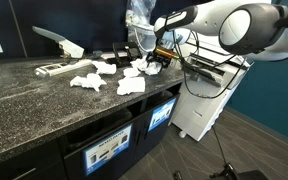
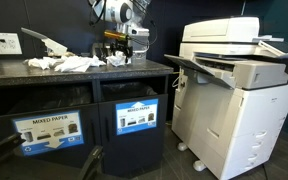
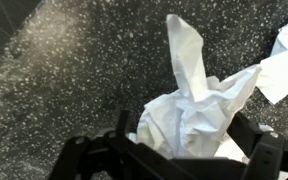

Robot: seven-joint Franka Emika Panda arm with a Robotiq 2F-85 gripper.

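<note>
Several crumpled white papers lie on the dark speckled counter [image 1: 44, 105]. One crumpled paper [image 3: 196, 105] stands up between the fingers of my gripper in the wrist view. The fingers are apart on either side of it; whether they touch it is hard to tell. Another white piece [image 3: 284, 65] lies flat to the right of it. In exterior view 1, my gripper [image 1: 154, 64] is low over the papers at the counter's far right end. A separate crumpled paper [image 1: 131, 86] lies nearer the front edge.
A white printer [image 2: 234, 95] stands right of the counter. Below the countertop are cabinets with blue-and-white mixed paper signs [image 2: 136, 116]. A paper cutter [image 1: 59, 68] sits toward the back; the counter's near left part is bare.
</note>
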